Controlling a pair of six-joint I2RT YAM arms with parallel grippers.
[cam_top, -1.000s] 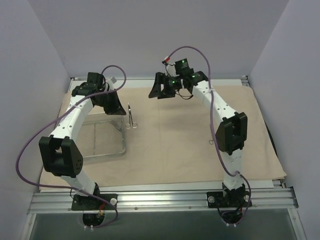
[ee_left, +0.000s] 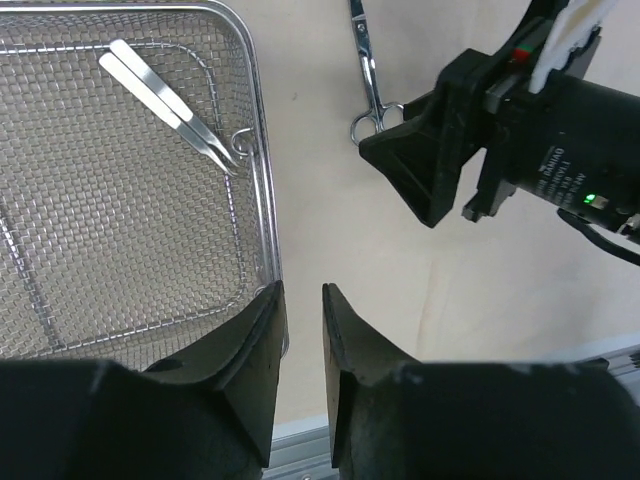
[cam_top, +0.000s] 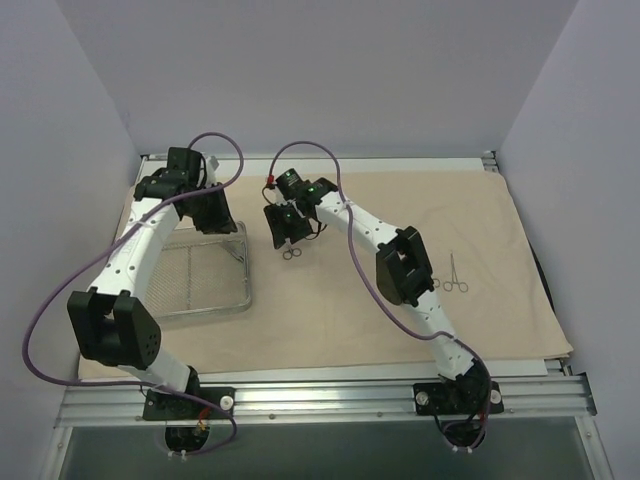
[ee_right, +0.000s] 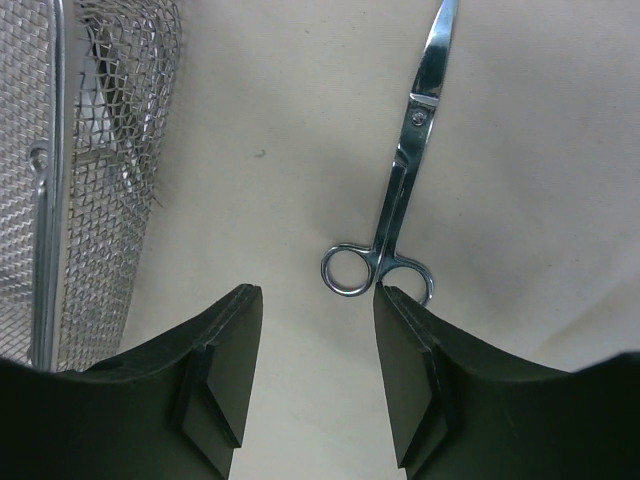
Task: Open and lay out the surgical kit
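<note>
A pair of silver scissors lies closed on the beige cloth, right of the wire mesh tray. My right gripper hovers over its handle end, fingers well apart and empty; one fingertip overlaps the right finger ring in view. In the top view this gripper covers the blades. Over the tray's far right corner, my left gripper has a narrow gap between its fingers and nothing in it. Tweezers rest in the tray beside the looped wire handle on its right wall.
Farther right on the cloth lies another pair of scissors, with a tool handle beside it, mostly hidden by my right arm. The cloth is clear in front. Both grippers are close together near the tray's right edge.
The scissors have shifted right, away from the tray, and a little toward the front. My right gripper has come left and forward over them. The left gripper has edged left.
</note>
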